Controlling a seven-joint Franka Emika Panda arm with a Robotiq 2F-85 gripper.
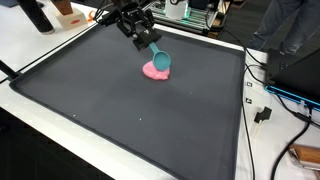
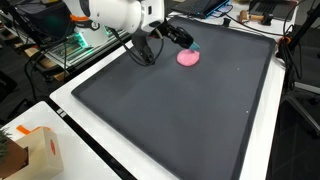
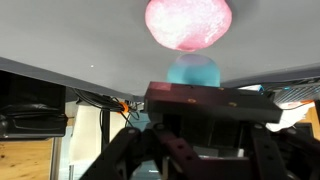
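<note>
My gripper is shut on a teal spoon-like thing, whose rounded end points down and toward the front of the board. Right beside that end, in exterior view 1, a pink rounded piece lies on the dark board. In exterior view 2 the gripper is at the far side, with the teal thing just behind the pink piece. The wrist view has the pink piece at the top and the teal end below it, partly hidden by the gripper. Whether teal and pink touch, I cannot tell.
The dark grey board is bare over its front and middle. Cables and other gear lie beyond its far edge. A small pale connector-like object stands off the right side.
</note>
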